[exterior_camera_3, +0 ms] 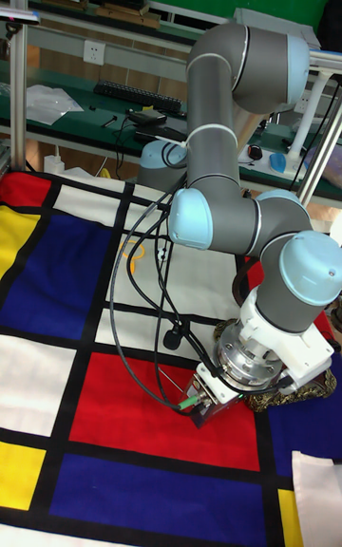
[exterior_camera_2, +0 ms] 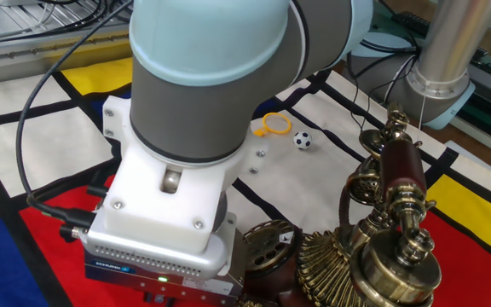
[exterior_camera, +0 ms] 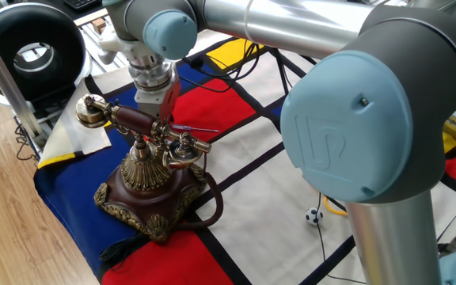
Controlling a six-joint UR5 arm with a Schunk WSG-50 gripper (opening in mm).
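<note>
My gripper (exterior_camera_3: 209, 407) points down close to the red patch of the cloth, behind the old-style telephone (exterior_camera: 150, 178) in the first exterior view. The phone's handset hides the fingertips there, and in the second view the camera and wrist housing cover them. A thin rod-like tool (exterior_camera: 198, 129) lies low beside the gripper. From the third view, a green piece (exterior_camera_3: 189, 402) with a thin rod shows right at the gripper's side. Whether the fingers hold it cannot be made out. The brown and brass telephone stands upright, its handset on the cradle.
A small football (exterior_camera_2: 303, 140) and a yellow ring (exterior_camera_2: 277, 124) lie on a white patch of the patterned cloth. Black cables (exterior_camera_3: 120, 330) hang in loops from the arm. Left of the gripper in the third view, the cloth (exterior_camera_3: 30, 385) is clear.
</note>
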